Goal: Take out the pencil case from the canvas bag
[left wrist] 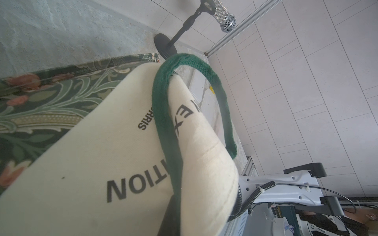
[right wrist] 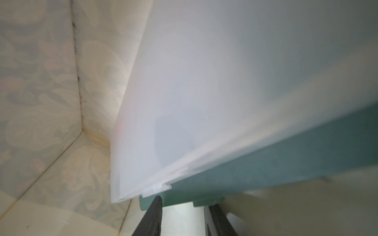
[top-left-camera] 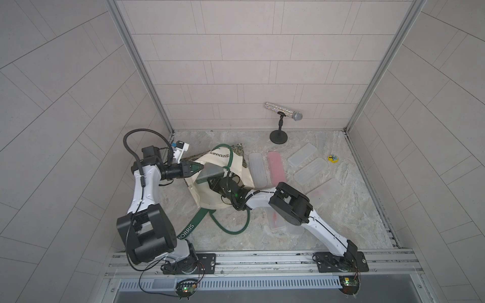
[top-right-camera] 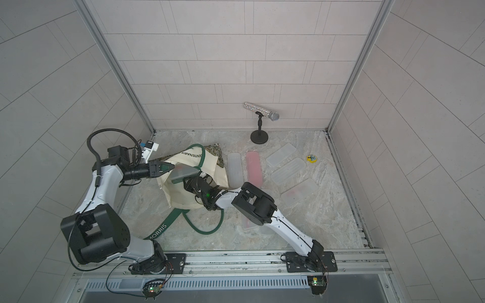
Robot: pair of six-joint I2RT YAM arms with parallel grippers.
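The cream canvas bag [top-left-camera: 194, 194] with green straps lies open at the left of the floor. My left gripper [top-left-camera: 198, 166] is shut at its left rim; the left wrist view shows bag cloth and a strap [left wrist: 161, 102] in front of it, hiding the fingertips. My right gripper [top-left-camera: 216, 183] reaches inside the bag, shut on the translucent pencil case [right wrist: 220, 78] with its sea-green edge. In the right wrist view the case fills the upper part, above the dark fingertips, inside the pale bag lining.
Several translucent and pink cases [top-left-camera: 276, 166] lie right of the bag. A microphone on a stand [top-left-camera: 279, 136] stands at the back, and a small yellow item [top-left-camera: 333, 158] lies at the right. The front right floor is clear.
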